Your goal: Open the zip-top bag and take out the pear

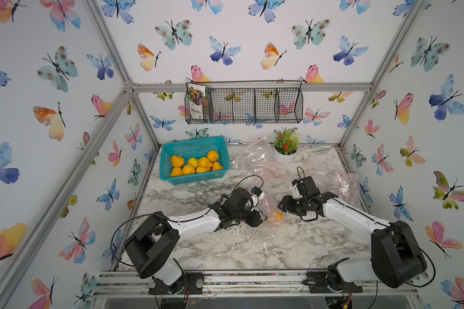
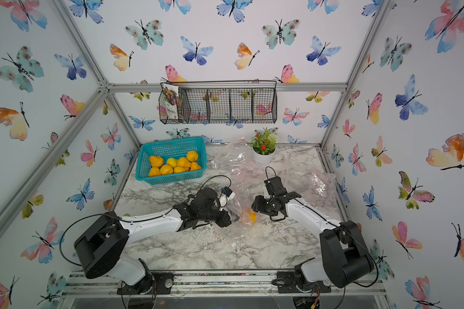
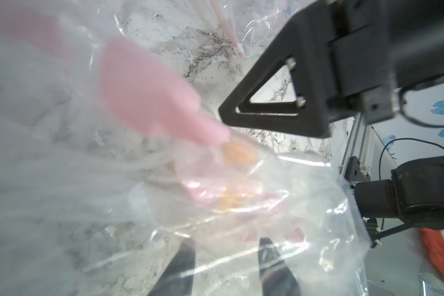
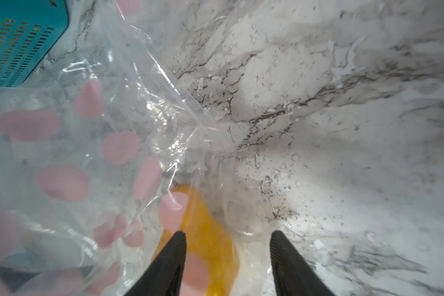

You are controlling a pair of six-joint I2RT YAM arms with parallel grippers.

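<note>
A clear zip top bag with pink spots (image 4: 120, 147) lies at the centre of the table, with a yellow-orange pear (image 4: 209, 254) inside it. In the top left view the pear (image 1: 276, 216) shows between the two grippers. On its left side is my left gripper (image 1: 258, 221); its fingers (image 3: 180, 266) stand apart behind or among the clear film. My right gripper (image 1: 282, 205) is on the other side, its fingers (image 4: 177, 251) spread, with the bag's edge and part of the pear seen between and behind them. Whether film is pinched cannot be told.
A teal basket (image 1: 193, 180) holding several yellow fruits stands at the back left. Other clear bags (image 1: 255, 154) lie at the back and right (image 1: 348, 185), near a white potted plant (image 1: 285, 156). The front of the table is clear.
</note>
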